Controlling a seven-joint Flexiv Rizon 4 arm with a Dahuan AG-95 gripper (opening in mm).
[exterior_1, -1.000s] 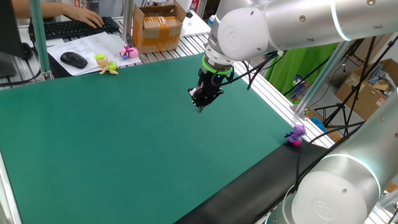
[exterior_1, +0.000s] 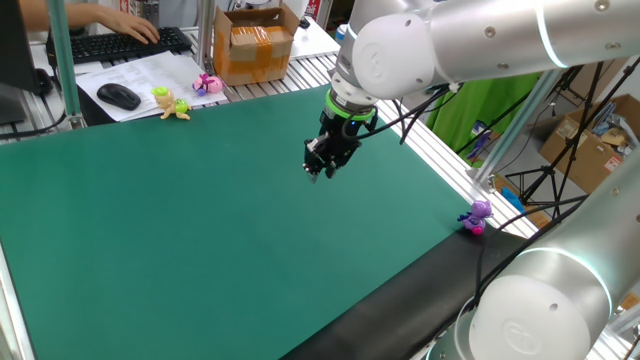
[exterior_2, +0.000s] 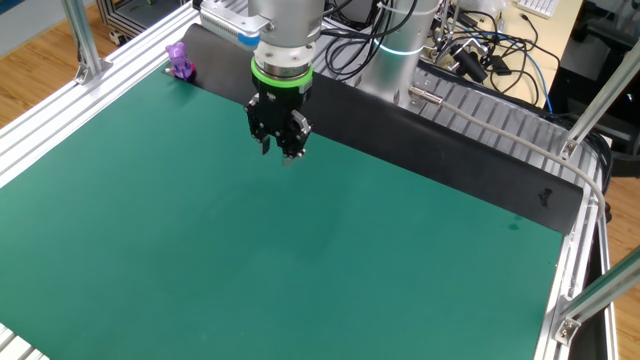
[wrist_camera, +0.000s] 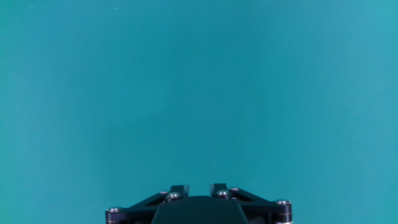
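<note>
My gripper (exterior_1: 322, 175) hangs above the green mat, toward its far right part in exterior view 1. Its fingertips stand a little apart, and nothing is between them. From the other side, exterior view 2 shows the same gripper (exterior_2: 277, 155) pointing down beside the black strip, its two fingers separate. At the bottom edge of the wrist view, a narrow gap shows between the fingers, with only bare mat beyond.
The green mat (exterior_1: 180, 230) is clear. A purple toy (exterior_1: 477, 217) stands at its right corner by the black strip (exterior_1: 400, 300). Yellow-green (exterior_1: 171, 103) and pink (exterior_1: 207, 85) toys sit at the far edge, near a cardboard box (exterior_1: 252, 45). Someone's hand rests on a keyboard.
The fingers, together about a second ago, are now apart and the gripper is open. The arm and the toys look unmoved.
</note>
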